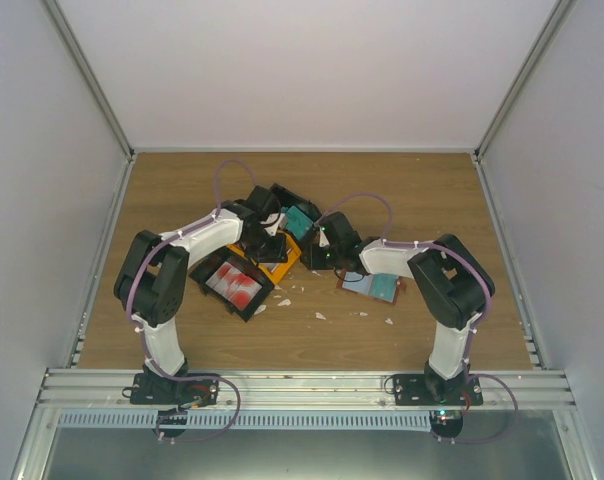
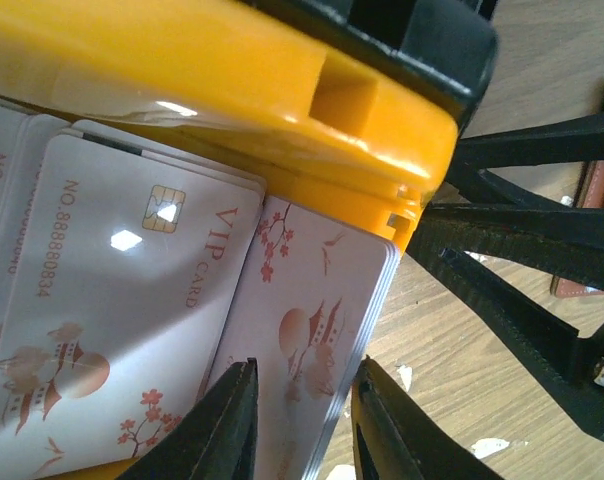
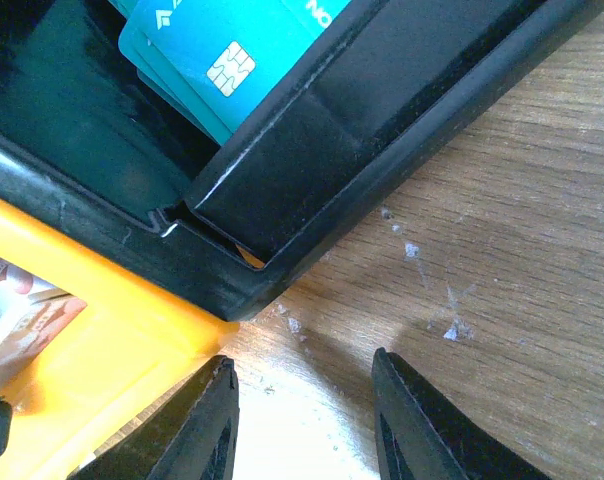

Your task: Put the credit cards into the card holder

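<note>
My left gripper is over the orange holder, its fingertips at either side of the edge of a white cherry-blossom card; whether they grip it is unclear. Stacked white VIP cards lie beside it in the holder. My right gripper is low beside that holder; its fingertips show apart with only table visible between them, the lower part out of frame. A black holder with teal cards adjoins the orange one.
Another black holder with red-and-white cards lies lower left. A brown-edged holder with blue cards sits under the right arm. The table is clear at the back right; small white flakes lie near the front.
</note>
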